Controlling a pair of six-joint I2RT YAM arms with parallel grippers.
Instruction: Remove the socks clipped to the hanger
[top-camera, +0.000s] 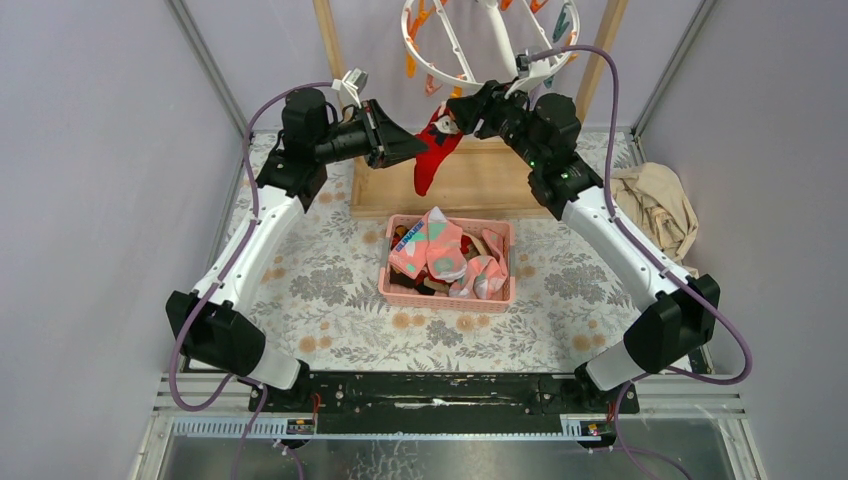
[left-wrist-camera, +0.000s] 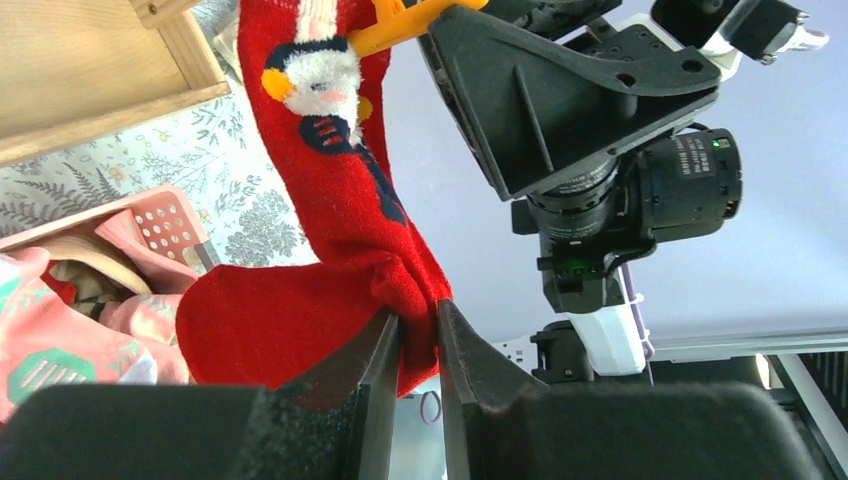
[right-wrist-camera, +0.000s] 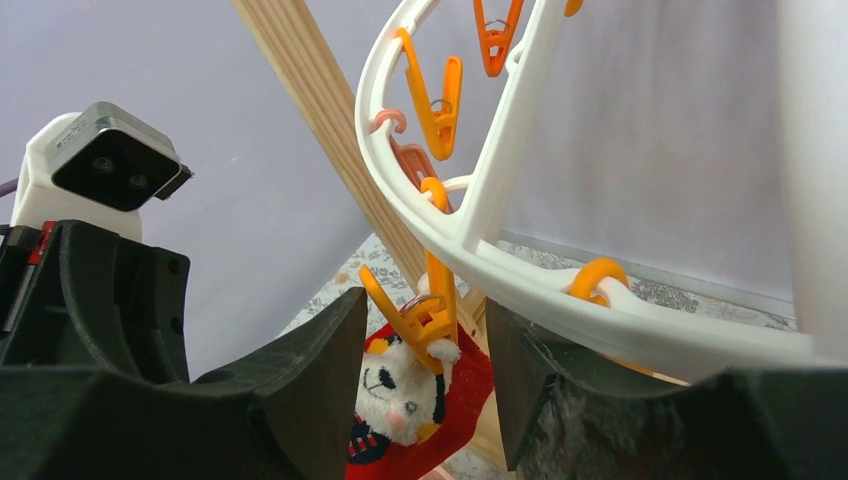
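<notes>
A red sock with a character face (top-camera: 432, 160) hangs below the white hanger (top-camera: 460, 78), at an orange clip (right-wrist-camera: 435, 310). My left gripper (top-camera: 410, 150) is shut on the sock's red fabric, whose lower part (left-wrist-camera: 260, 320) flops beside the fingers. My right gripper is up at the clip and the top of the sock, under the hanger rim; orange clip and white plush face show between its fingers. In the left wrist view the sock (left-wrist-camera: 330, 200) runs up to the orange clip beside my right gripper.
A pink basket (top-camera: 447, 305) of socks sits below on the patterned surface. A wooden board (top-camera: 380, 190) lies behind it, and a beige cloth (top-camera: 650, 200) at the right. Other empty clips hang round the hanger.
</notes>
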